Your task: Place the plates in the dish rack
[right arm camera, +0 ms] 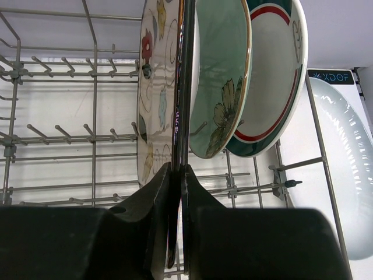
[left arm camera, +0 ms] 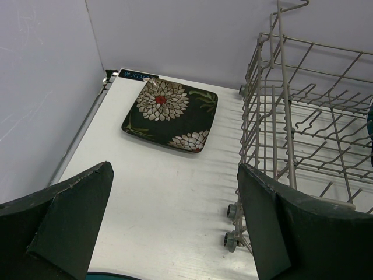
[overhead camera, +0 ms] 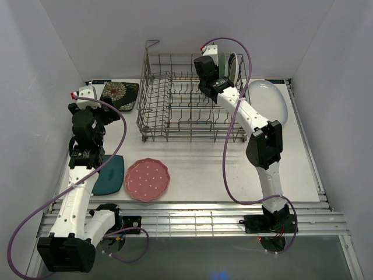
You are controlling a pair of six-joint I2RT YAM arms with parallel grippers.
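Note:
My right gripper is shut on a dark-edged plate [right arm camera: 184, 76], held upright and edge-on in the dish rack [overhead camera: 175, 134]. Beside it stand a floral plate [right arm camera: 152, 87], a green plate [right arm camera: 218, 76] and a red-ringed plate [right arm camera: 268, 70]. My left gripper is open over the left side of the table. A dark flowered plate [left arm camera: 163, 114] lies at back left. A pink dotted plate [overhead camera: 147, 179] and a teal plate [overhead camera: 108, 178] lie at the front left, the teal partly hidden by my left arm.
A large white plate [overhead camera: 269, 102] lies flat right of the rack. The rack's left and middle part shows empty tines. The table [overhead camera: 291, 169] is clear at front right.

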